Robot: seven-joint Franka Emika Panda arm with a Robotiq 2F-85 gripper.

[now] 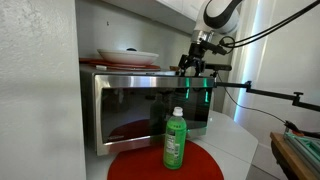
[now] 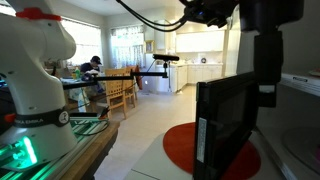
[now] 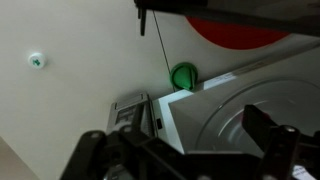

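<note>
My gripper (image 1: pixel 192 71) hangs beside the top right end of a silver and black appliance (image 1: pixel 130 107). Its two fingers stand well apart in the wrist view, with nothing visibly held between them; one dark finger (image 3: pixel 122 152) is at the lower left. A green bottle (image 1: pixel 175 139) stands upright on a round red mat (image 1: pixel 205 163) in front of the appliance. Seen from the other side, the gripper reaches down by a black upright panel (image 2: pixel 222 115). The bottle does not show there. A round, clear-looking dish (image 3: pixel 235 112) lies below the gripper in the wrist view.
A white bowl (image 1: pixel 128 57) rests on top of the appliance. At the right, a wooden table edge (image 1: pixel 298 155) borders the white counter (image 1: pixel 235 145), which has some clear room. A dark bar (image 3: pixel 250 18) crosses the top of the wrist view.
</note>
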